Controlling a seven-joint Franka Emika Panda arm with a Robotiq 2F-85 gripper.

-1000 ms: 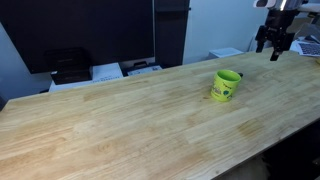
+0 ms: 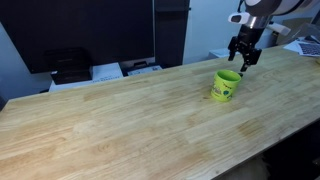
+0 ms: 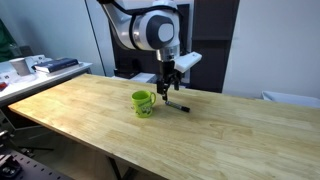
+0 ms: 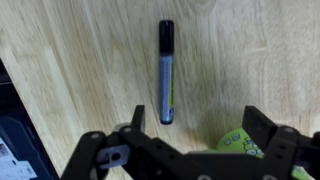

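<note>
A dark-capped marker (image 4: 166, 75) with a blue-grey barrel lies on the wooden table, centred ahead of the fingers in the wrist view. In exterior view 2 the marker (image 3: 177, 106) rests to the right of a green mug (image 3: 144, 103). The mug stands upright; its green side (image 2: 224, 87) hides most of the marker in exterior view 1. My gripper (image 2: 243, 66) hangs above the table just behind the mug, open and empty. Its two fingers (image 4: 95, 150) are spread wide, and part of the mug (image 4: 240, 141) shows beside the right one.
Bare wooden table (image 2: 110, 120) spreads left of the mug in exterior view 1. A dark monitor or panel (image 2: 80, 35) stands behind the table. Books (image 3: 55, 65) and papers sit at the far left in exterior view 2.
In exterior view 1 my gripper has moved left from the right side of the table and now hangs close behind the mug. The mug has stayed where it was.
</note>
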